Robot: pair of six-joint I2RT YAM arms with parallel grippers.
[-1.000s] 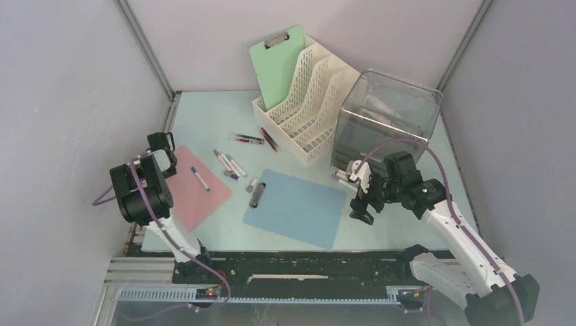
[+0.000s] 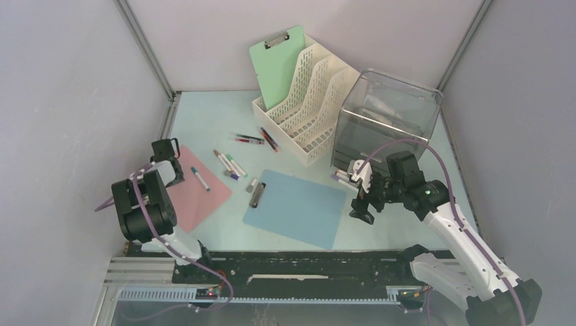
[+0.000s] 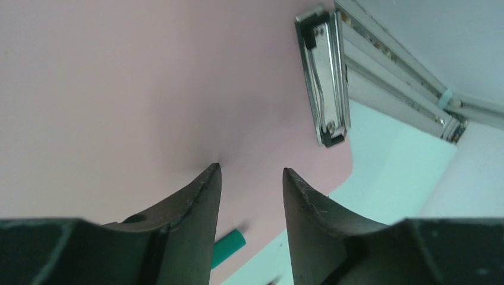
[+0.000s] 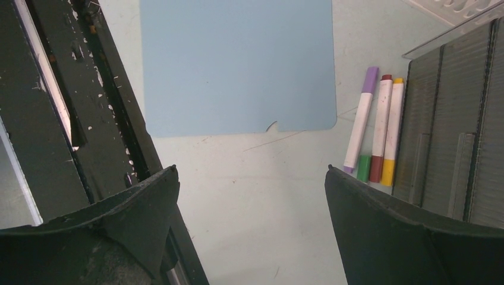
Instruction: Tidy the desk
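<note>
A pink clipboard [image 2: 202, 207] lies on the left of the desk, its silver clip [image 3: 325, 77] beyond my left gripper, which hangs over the board with its fingers apart and nothing between. A teal-capped marker [image 2: 200, 179] lies on that board. Several loose markers and pens [image 2: 229, 163] lie near the middle. A blue clipboard [image 2: 295, 210] lies at the front centre. A green clipboard [image 2: 275, 75] stands in a cream perforated organizer [image 2: 312, 136]. My right gripper is open above the desk, beside markers [image 4: 380, 124] lined up along a drawer box.
A clear-topped drawer box [image 2: 387, 102] stands at the back right. Grey walls and rails bound the desk on both sides. The back left [image 2: 210, 112] and front right of the desk are mostly bare.
My left arm has moved slightly toward the front and right over the pink clipboard. The right arm and the objects look unchanged.
</note>
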